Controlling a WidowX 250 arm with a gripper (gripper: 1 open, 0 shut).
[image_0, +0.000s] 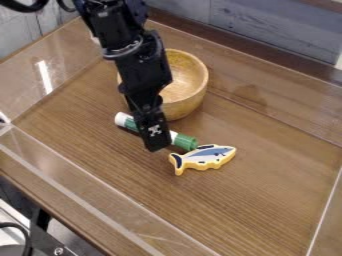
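My black gripper (147, 128) hangs low over the wooden table, open, its fingers just above or around a white and green cylinder (185, 140) that lies partly hidden behind them; whether they touch it I cannot tell. A fish-shaped toy (201, 158), yellow, white and blue, lies to the right and nearer the front. A tan round bowl (191, 82) stands behind the gripper, partly covered by the arm.
The table (261, 200) is otherwise clear on the right and at the front. A pale wall runs along the back, and dark cables show at the lower left edge.
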